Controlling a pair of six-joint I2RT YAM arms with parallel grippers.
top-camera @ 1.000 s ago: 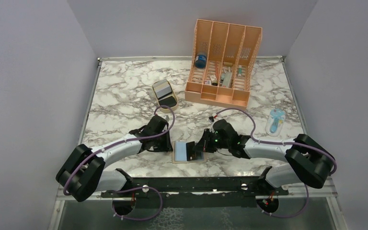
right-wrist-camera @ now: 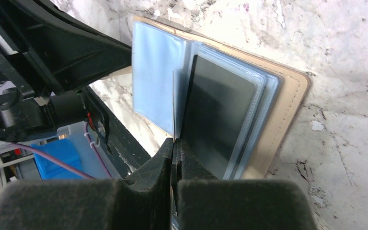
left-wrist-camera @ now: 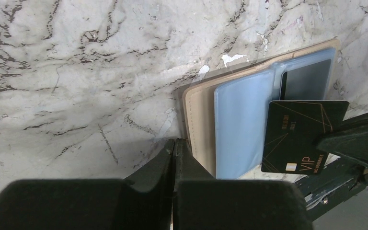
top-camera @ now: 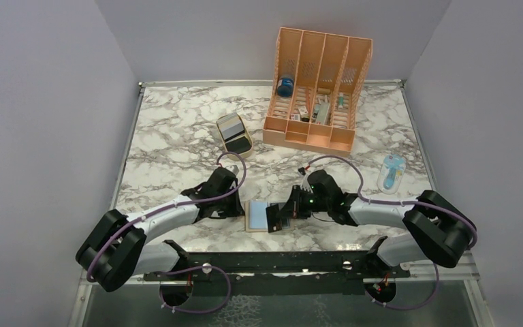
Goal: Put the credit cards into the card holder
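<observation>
The beige card holder (top-camera: 252, 225) lies open on the table, with pale blue sleeves (left-wrist-camera: 239, 120) and dark pockets (right-wrist-camera: 218, 105). My right gripper is shut on a black VIP card (left-wrist-camera: 292, 136), seen edge-on as a thin line in the right wrist view and face-on over the sleeves in the left wrist view. My left gripper is shut at the holder's left edge, nothing visible between its fingers.
A box of grey cards (top-camera: 231, 126) stands behind the left arm. A peach organizer (top-camera: 313, 139) with small items is at the back, a blue-and-white package (top-camera: 391, 174) at the right. The left and back-left table is clear.
The black card in my right gripper has shifted slightly toward the table's front edge. My left arm has moved a little toward the front.
</observation>
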